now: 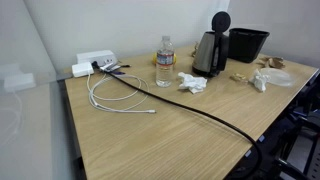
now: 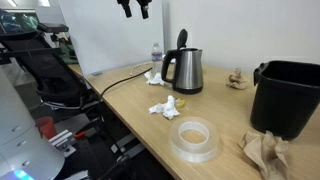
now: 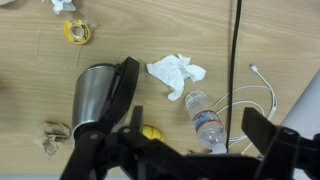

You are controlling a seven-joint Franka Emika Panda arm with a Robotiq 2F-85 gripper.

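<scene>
My gripper (image 2: 134, 10) hangs high above the table with its fingers spread and nothing between them. Below it in the wrist view lie a crumpled white tissue (image 3: 175, 74), a clear water bottle (image 3: 205, 118) and a steel-and-black kettle (image 3: 98, 98). The bottle (image 1: 165, 64) stands upright beside the kettle (image 1: 210, 52). A small yellow tape roll (image 3: 77, 32) lies near another white tissue (image 3: 62, 5). Partly hidden by the gripper is a yellow object (image 3: 152, 132).
A black bin (image 2: 285, 98) stands on the table beyond the kettle, with crumpled brown paper (image 2: 267, 155) by it. A large clear tape roll (image 2: 194, 140) lies near the front edge. A black cable (image 1: 190, 108) crosses the table from a white power box (image 1: 96, 60); the left front is clear.
</scene>
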